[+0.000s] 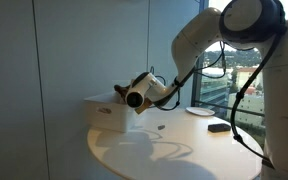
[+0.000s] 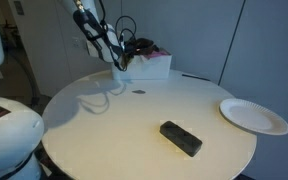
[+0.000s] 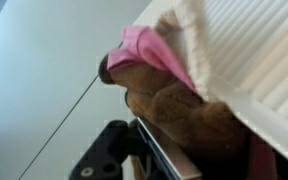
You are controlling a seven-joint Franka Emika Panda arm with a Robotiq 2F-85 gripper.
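Note:
A brown plush toy (image 3: 169, 95) with a pink cloth (image 3: 149, 48) on it fills the middle of the wrist view. My gripper is shut on the plush toy, whose fur presses against the fingers; part of the grip is hidden. In exterior view 1, the arm reaches down over the white box (image 1: 106, 115) at the table's far side. Exterior view 2 shows dark and pink soft material at the opening of the box (image 2: 146, 70). How deep the toy sits inside cannot be seen.
A black oblong object (image 2: 181, 138) lies on the round white table (image 2: 104, 130). To its right is a white plate (image 2: 254, 116). A small dark item (image 2: 139, 93) rests in front of the box. Much of the table is bare.

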